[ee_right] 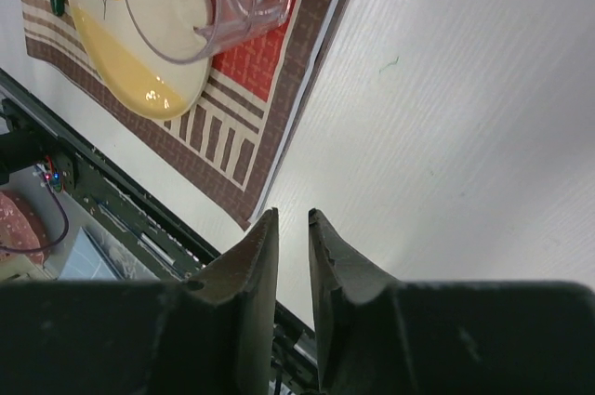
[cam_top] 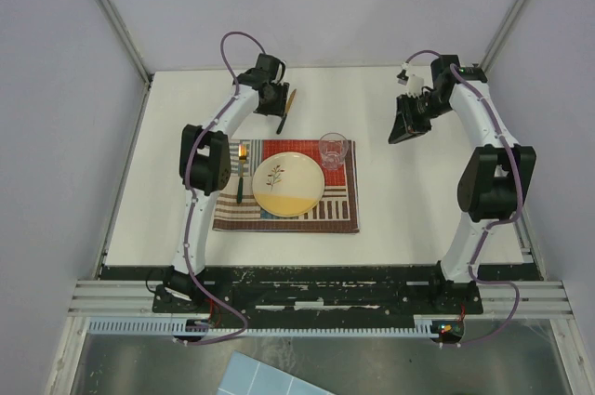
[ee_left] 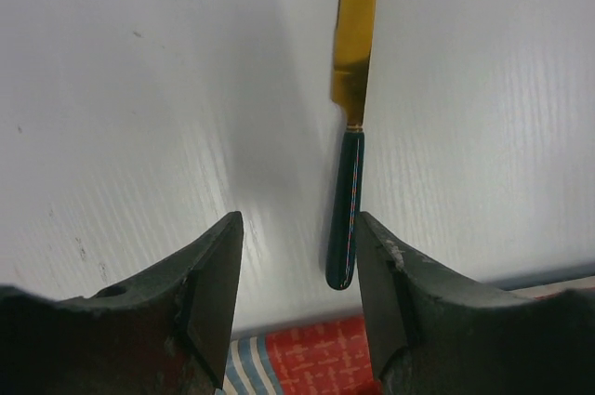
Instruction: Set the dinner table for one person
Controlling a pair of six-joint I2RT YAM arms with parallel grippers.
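Behind the placemat [cam_top: 349, 209] lies a knife [ee_left: 348, 190] with a gold blade and dark green handle. My left gripper hangs open over the table near that handle, which shows between its fingertips toward the right one; nothing is held. On the striped mat are a cream plate [cam_top: 288, 190], a fork [cam_top: 240, 179] left of it, and a clear glass [cam_top: 333, 151] at the plate's upper right. My right gripper is apart from everything, over bare table right of the mat, its fingers a little apart and empty.
The white table [cam_top: 390, 200] is clear to the right of the mat and along the front. A blue tiled object [cam_top: 265, 378] shows below the table's front edge.
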